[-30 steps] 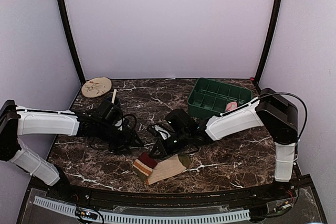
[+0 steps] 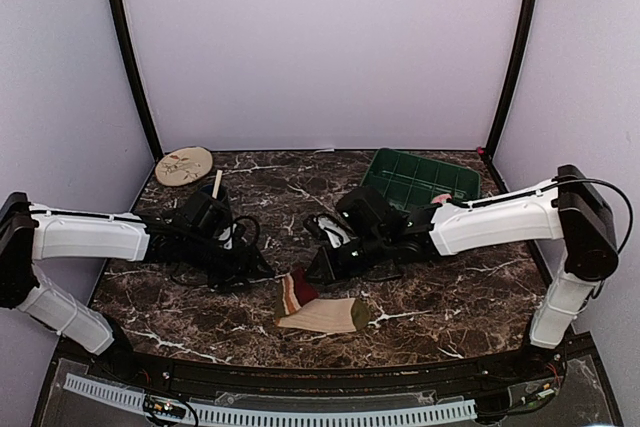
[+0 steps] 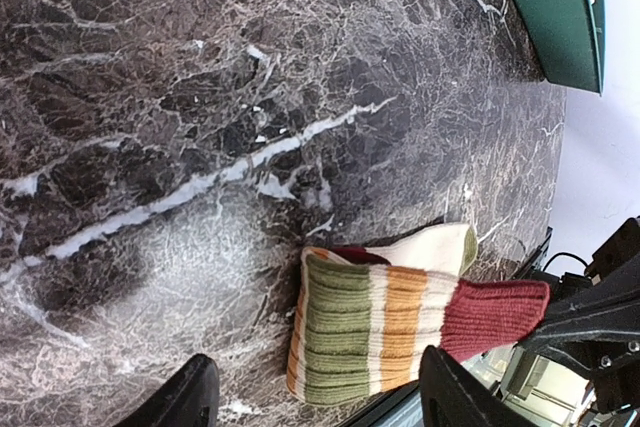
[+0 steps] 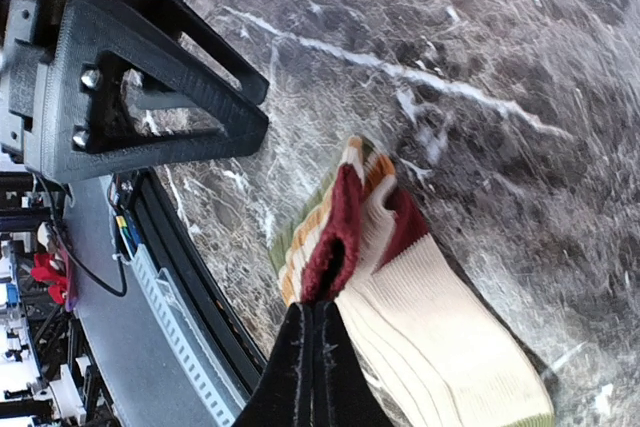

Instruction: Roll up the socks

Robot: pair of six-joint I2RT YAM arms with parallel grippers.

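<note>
A striped sock [image 2: 297, 292] in maroon, orange, cream and olive bends up over a cream part with an olive end [image 2: 360, 314], near the table's front. Its maroon end [image 4: 335, 237] is pinched in my right gripper, which is shut on it and holds it raised. In the left wrist view the striped part [image 3: 375, 322] slopes up to the right toward the right gripper's fingertips. My left gripper stands open just left of the sock, apart from the pinched end, with nothing gripped. Whether one sock or two lie here, I cannot tell.
A green bin [image 2: 420, 179] with a pink item [image 2: 441, 199] inside stands at the back right. A round pale disc [image 2: 184, 166] and a dark cup [image 2: 212, 190] holding a stick are at the back left. The marble table is clear in the back middle.
My right gripper has moved right, carrying the maroon end. The striped part has swung rightward with it, and the cream part has turned to lie more level. The left arm stays nearly still.
</note>
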